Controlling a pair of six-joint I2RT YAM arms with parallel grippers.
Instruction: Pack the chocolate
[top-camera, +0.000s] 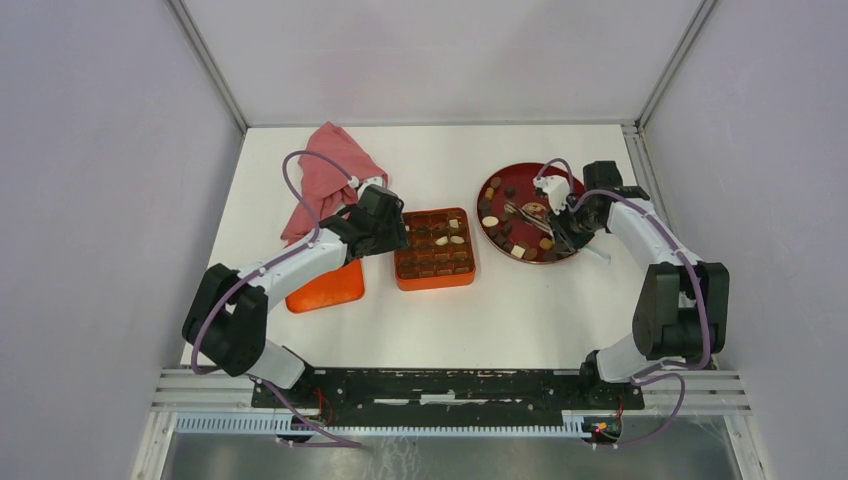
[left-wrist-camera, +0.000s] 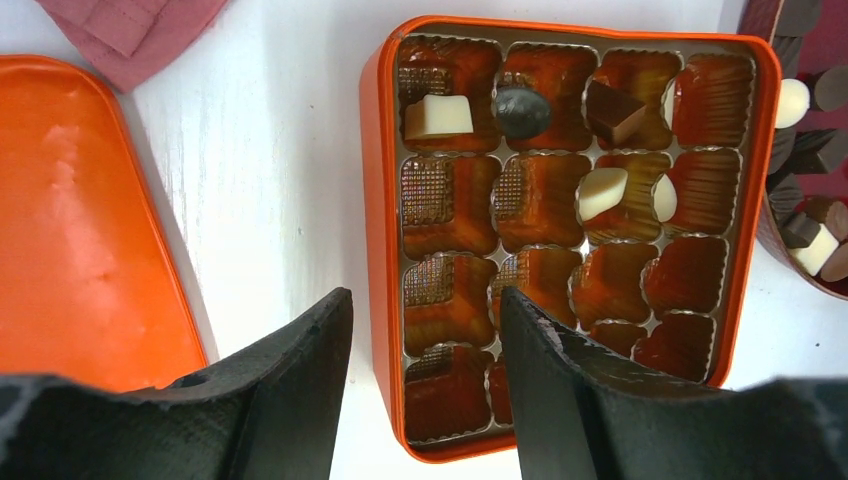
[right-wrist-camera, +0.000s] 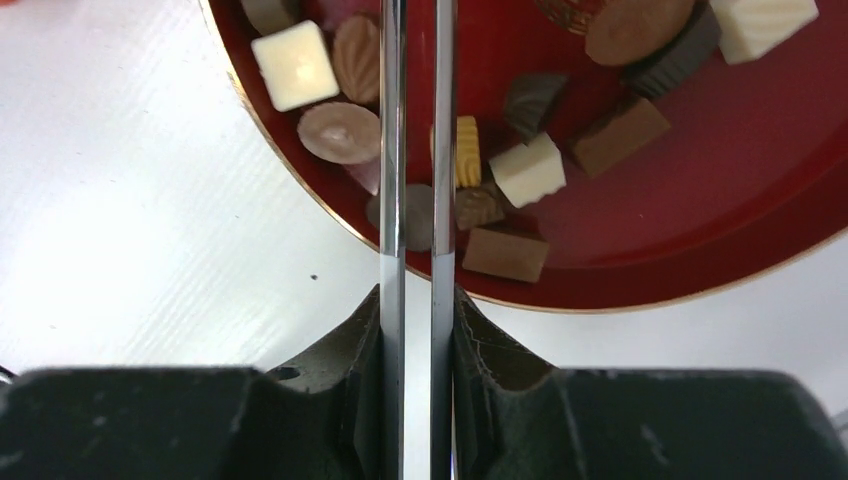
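An orange box (top-camera: 436, 287) with a brown compartment tray stands mid-table; in the left wrist view, a few compartments hold white chocolate (left-wrist-camera: 447, 115) and dark chocolate (left-wrist-camera: 611, 112). My left gripper hovers over the box's left wall, fingers apart and empty. On the right lies a round dark-red tray (top-camera: 482, 205) of assorted chocolates. My right gripper is shut on metal tongs (right-wrist-camera: 392, 150), whose arms reach over that tray. Their tips lie beyond the right wrist view, and from above I cannot tell whether a chocolate is between them.
The orange lid (top-camera: 327, 289) lies flat left of the box, with a pink cloth (top-camera: 330, 180) behind it. White table (top-camera: 520, 320) is free in front of the box and round tray. Walls enclose the back and sides.
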